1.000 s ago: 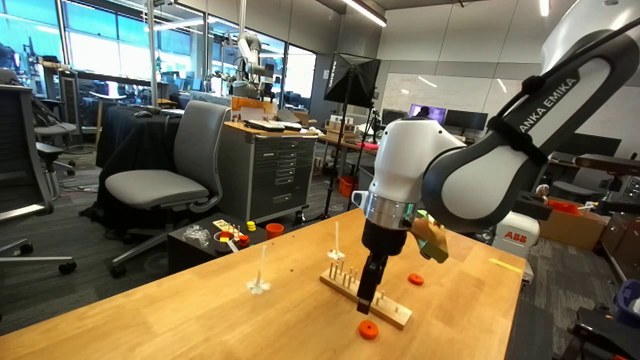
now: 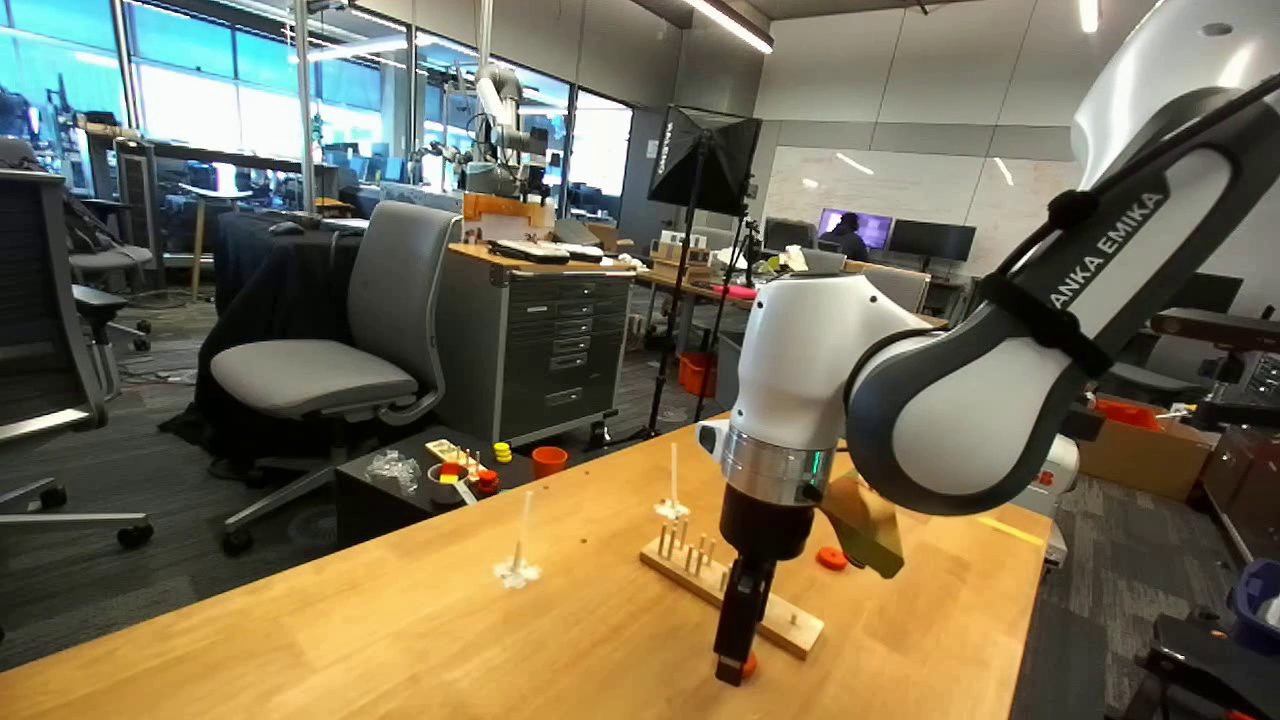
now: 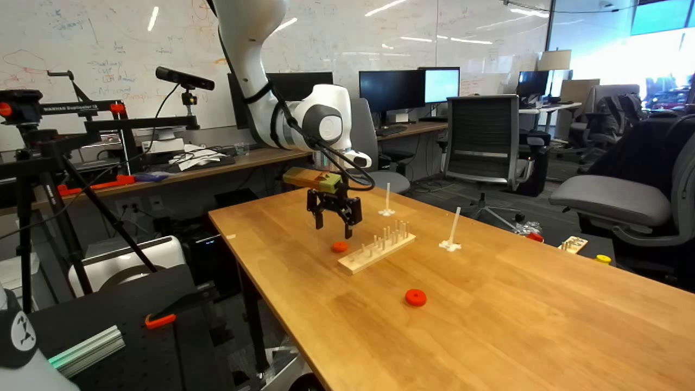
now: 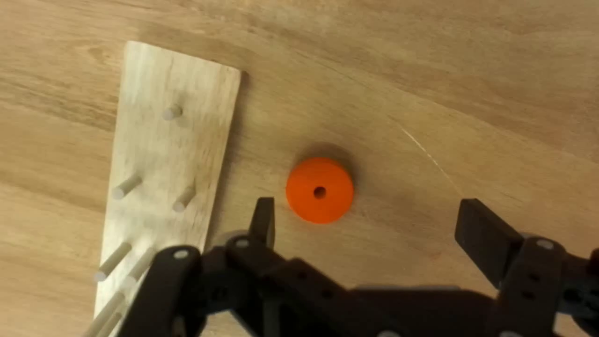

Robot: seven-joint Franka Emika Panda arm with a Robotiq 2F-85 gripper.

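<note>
An orange-red disc [image 4: 319, 191] with a small centre hole lies flat on the table, beside the wooden peg board [image 4: 168, 146]. My gripper is open above it, nothing held between the fingers. In the wrist view the disc appears closer to the left finger [image 4: 264, 222] than to the right one. From exterior view 2, both fingertips hang a little above the table, over that disc [image 3: 340, 246]. A finger hides most of the same disc [image 2: 751, 664] in exterior view 1. Across the board sits a second red disc [image 3: 415, 297], clear of my gripper.
Two thin white posts stand upright on the table, one nearer post [image 2: 519, 540] and one farther post [image 2: 674, 480]. Several pegs rise from the board [image 3: 378, 253] close to the gripper. Much of the tabletop [image 3: 554, 313] is bare.
My gripper has come down toward the near disc, from above the board's edge. The disc, fully visible in exterior view 1 before, is now mostly covered by a finger.
</note>
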